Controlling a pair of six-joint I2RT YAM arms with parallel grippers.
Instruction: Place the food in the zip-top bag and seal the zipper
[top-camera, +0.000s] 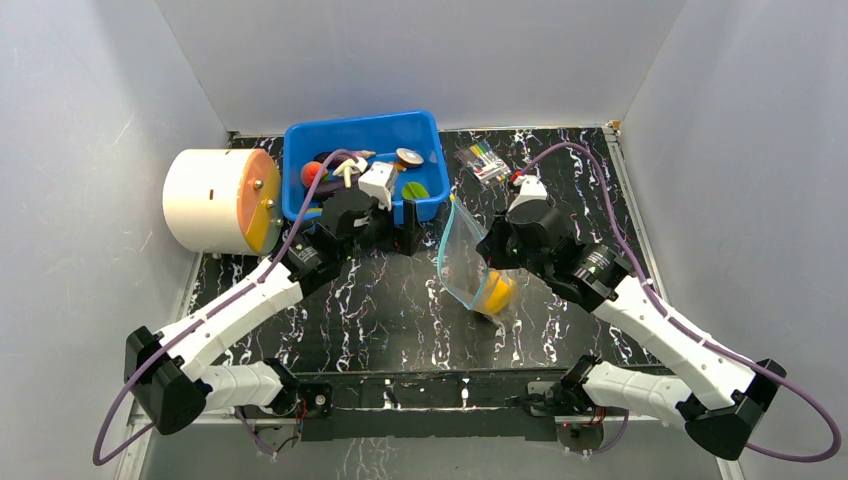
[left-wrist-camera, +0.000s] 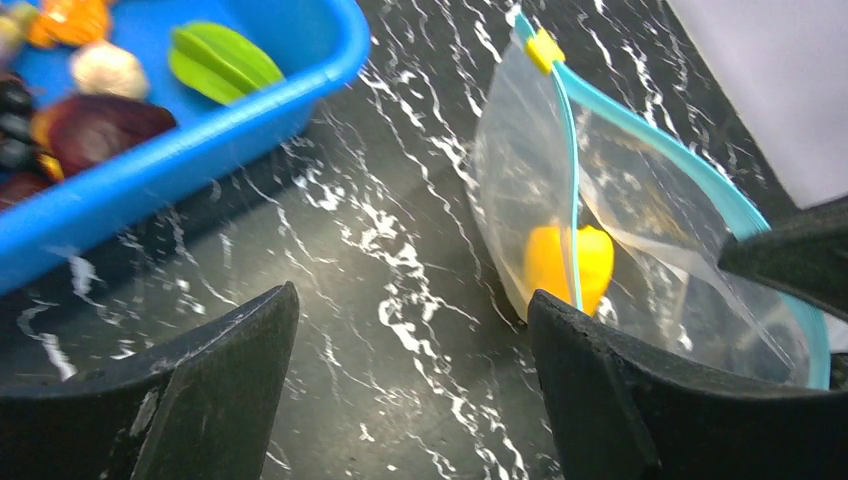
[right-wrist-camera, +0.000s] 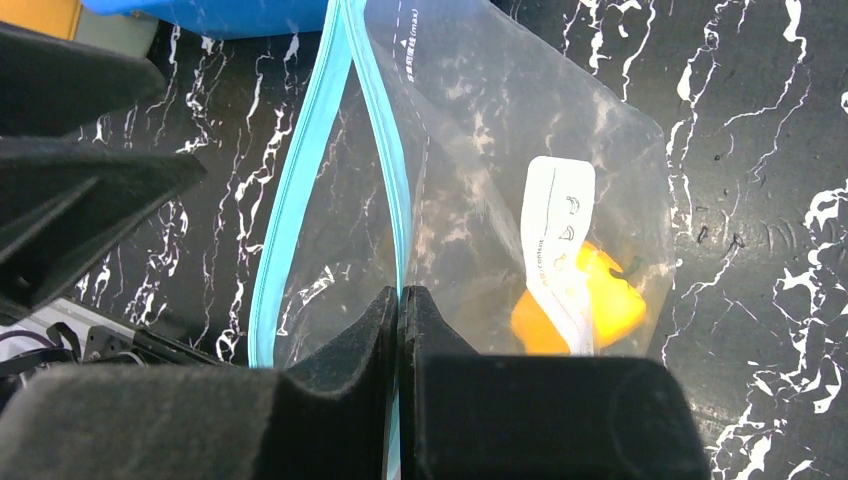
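The clear zip top bag (top-camera: 458, 258), with a light-blue zipper rim, stands right of centre with its mouth spread toward the left. A yellow pepper (right-wrist-camera: 612, 308) with a green stem lies inside, low down, partly behind a white label. My right gripper (top-camera: 488, 252) is shut on the bag's rim; the blue strip runs between its fingertips in the right wrist view. Left of the mouth, apart from the bag, my left gripper (top-camera: 411, 236) is open. Only table shows between its fingers in the left wrist view. A yellow slider (left-wrist-camera: 543, 50) sits at one zipper end.
A blue bin (top-camera: 432, 150) of toy food stands at the back, close behind the left gripper. A packet of coloured pens (top-camera: 482, 162) lies back right. A white and orange drum (top-camera: 215, 200) is at the left. The front table is bare.
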